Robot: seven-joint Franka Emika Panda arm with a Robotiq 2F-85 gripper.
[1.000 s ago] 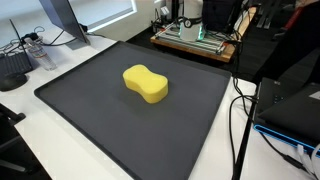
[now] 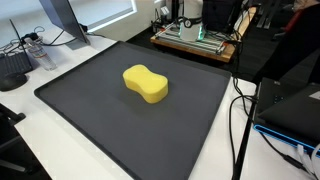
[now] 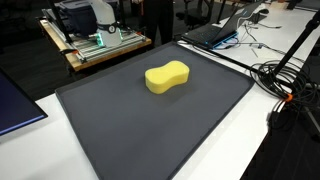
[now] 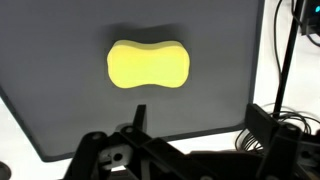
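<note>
A yellow sponge (image 2: 146, 83), pinched in at its waist, lies on a dark grey mat (image 2: 130, 130). Exterior view 2 shows the same sponge (image 3: 167, 76) toward the mat's far side, with nothing touching it. From above, the wrist view has the sponge (image 4: 148, 64) left of the middle, beyond the fingertips. My gripper stands open at the bottom of that view, its two fingers wide apart and only bare mat seen between them. Neither exterior view has the gripper in it.
Bare mat surrounds the sponge, and a white tabletop (image 3: 215, 160) borders it. Black cables (image 3: 285, 80) lie beyond one edge of the mat. Near another edge are a laptop (image 2: 285, 120) and a loose cable. A clear plastic bottle stands at the far left.
</note>
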